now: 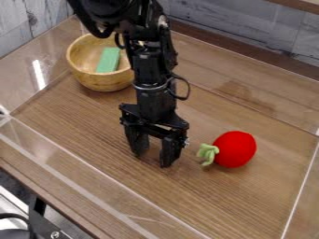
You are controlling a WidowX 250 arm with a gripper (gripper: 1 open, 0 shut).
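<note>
My black gripper hangs low over the middle of the wooden table, fingers pointing down, open, with nothing visible between them. To its right lies a red tomato-like object with a pale green top on its left side. A yellow bowl stands at the back left, holding a light green block.
The table's front and right are largely clear. Raised wooden edges run along the back, and a cable shows at the bottom left corner beyond the table edge.
</note>
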